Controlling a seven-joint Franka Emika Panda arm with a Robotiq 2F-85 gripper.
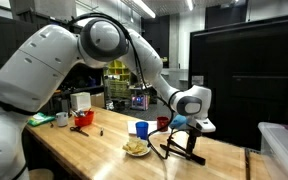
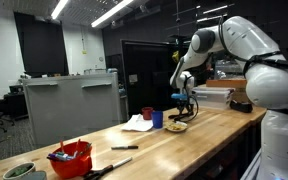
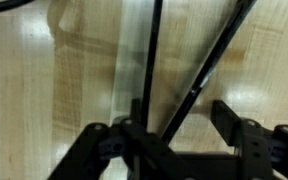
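Observation:
A black rack-like object with thin bars (image 1: 182, 152) lies on the wooden table, right of the plate, in exterior view 1. My gripper (image 1: 193, 138) points down at it from just above. In the wrist view, two dark bars cross the scene; the slanted bar (image 3: 209, 65) runs into the gap between my fingertips, and the other bar (image 3: 153, 50) meets the left fingertip in the picture. The gripper is partly open, with space showing between the fingers. Whether either finger touches a bar I cannot tell.
A plate with yellow pieces (image 1: 136, 147), a blue cup (image 1: 142, 129) and a red cup (image 1: 163, 123) stand to the left. Farther off is a red bowl holding tools (image 2: 69, 160), with a black-handled tool (image 2: 106, 169) beside it. The table's near middle is clear.

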